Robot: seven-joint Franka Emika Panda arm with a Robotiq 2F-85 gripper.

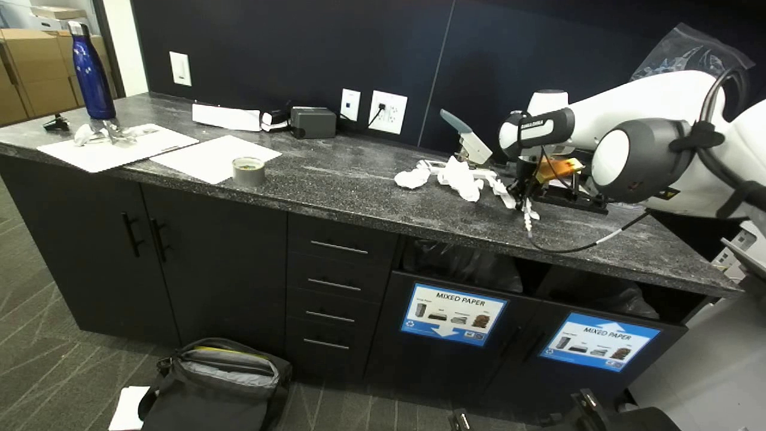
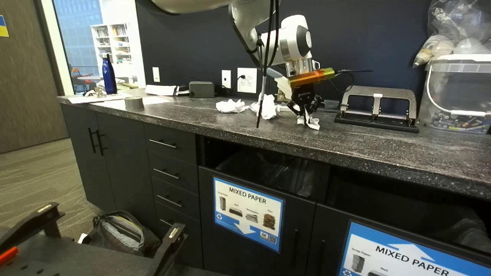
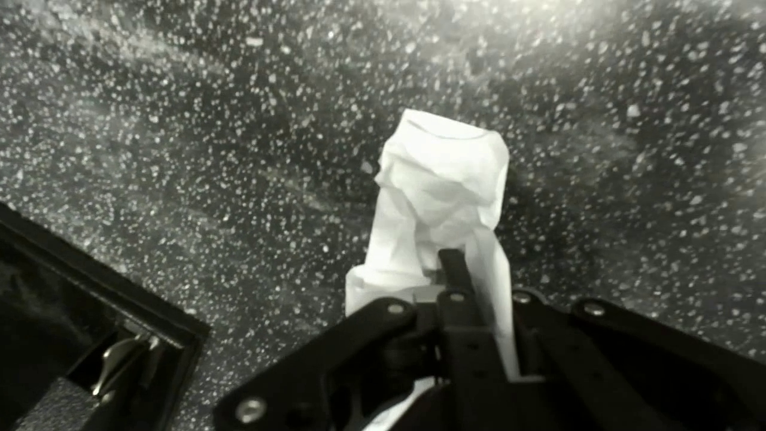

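In the wrist view, a crumpled strip of white paper runs from between my gripper's fingers across the dark speckled counter. My gripper points down just above the counter, shut on this paper, and the free end shows below the fingers. Whether that end touches the counter is hard to tell. Other crumpled white papers lie left of the gripper in both exterior views, with one wad farthest left. Part of the held paper is hidden by the fingers.
A black hole punch and a clear bucket stand right of my gripper. Behind the papers is a stapler. Farther left are a tape roll and a blue bottle. Open bin slots lie below the counter's front edge.
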